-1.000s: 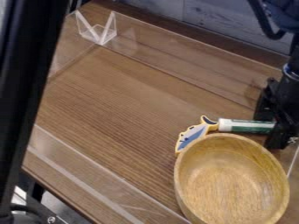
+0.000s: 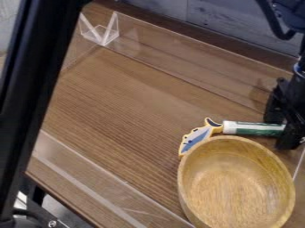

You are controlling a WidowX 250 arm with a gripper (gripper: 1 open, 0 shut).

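Observation:
A wooden bowl (image 2: 234, 196) sits at the lower right of the table. Just behind its rim lies a white and green marker-like tube (image 2: 254, 128), and to its left a small yellow, white and blue object (image 2: 194, 139). My black gripper (image 2: 286, 126) is at the right edge, low over the tube's right end. Its fingers are dark and partly out of frame, so whether they touch the tube is unclear.
A clear plastic holder (image 2: 99, 31) stands at the back left. The wooden table (image 2: 119, 102) is bare in its middle and left. A grey wall runs along the back, and a black post fills the left side.

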